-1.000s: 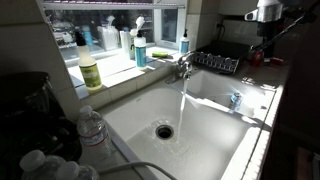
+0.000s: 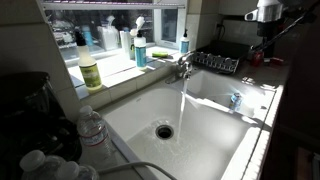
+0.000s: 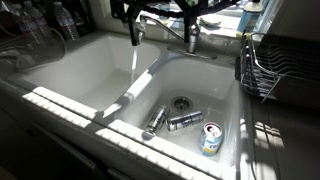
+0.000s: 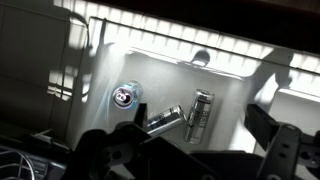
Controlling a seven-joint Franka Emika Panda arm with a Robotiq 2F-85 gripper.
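In the wrist view my gripper is open over the sink, its two black fingers wide apart with nothing held between them. Below it lie two silvery cans, the left one (image 4: 165,120) slanted and the right one (image 4: 200,115) more lengthwise. To their left stands an upright can with a blue side (image 4: 127,95). Exterior view 2 shows this blue can (image 3: 211,138) near the two lying cans (image 3: 185,121), all in the right basin. Only black parts of the gripper cross the top of that view.
Water runs from the faucet (image 2: 185,68) into the other basin (image 2: 200,140). A wire dish rack (image 3: 275,70) stands beside the can basin. Bottles (image 2: 88,65) line the windowsill, and clear plastic bottles (image 2: 93,130) stand on the near counter.
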